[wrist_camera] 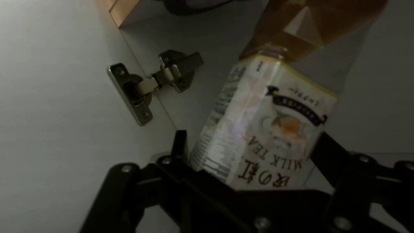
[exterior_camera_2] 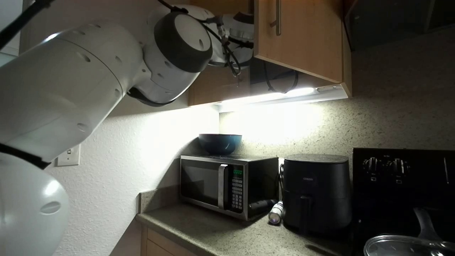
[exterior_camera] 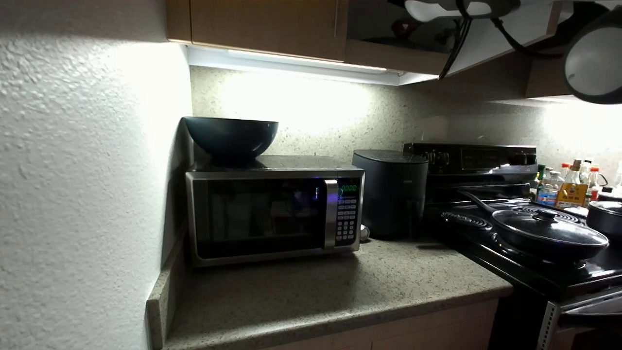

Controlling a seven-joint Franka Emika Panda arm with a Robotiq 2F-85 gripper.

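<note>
A milk tea bottle [wrist_camera: 267,128] with a pale label and brown upper part fills the middle of the wrist view. My gripper is open, one dark finger [wrist_camera: 180,144] to the bottle's left and the other finger [wrist_camera: 330,157] to its right. The bottle's near end is hidden behind the gripper body. Whether the pads touch it I cannot tell. In exterior view 2 the arm [exterior_camera_2: 81,85] reaches up behind the open cabinet door [exterior_camera_2: 298,38], which hides the gripper.
A metal hinge [wrist_camera: 155,79] and pale cabinet panels lie close by the bottle. Below the cabinet stand a microwave [exterior_camera: 274,216] with a dark bowl [exterior_camera: 233,137] on top, and a black air fryer [exterior_camera: 389,195]. A lidded pan [exterior_camera: 542,233] is on the stove. The front counter [exterior_camera: 280,297] is clear.
</note>
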